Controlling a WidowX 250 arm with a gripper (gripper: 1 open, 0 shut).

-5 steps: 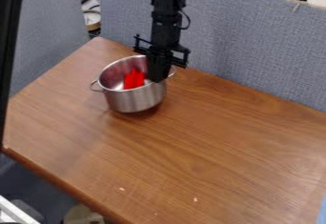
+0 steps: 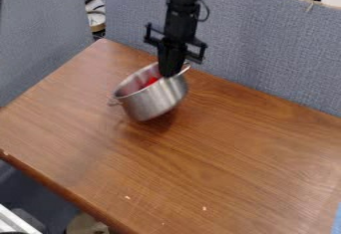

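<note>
A steel pot with loop handles is tilted up off the wooden table, its opening tipped toward the upper left and a shadow beneath it. A bit of something red shows inside it. My black gripper is at the pot's upper right rim; its fingertips are small and dark here, and it looks shut on that rim, though the contact is hard to make out.
Grey padded walls stand behind and to the left of the table. The right and front of the tabletop are clear. Clutter lies beyond the table's lower left edge.
The pot has tilted and shifted slightly right, hiding most of the red object inside. My gripper has moved a little to the right with it.
</note>
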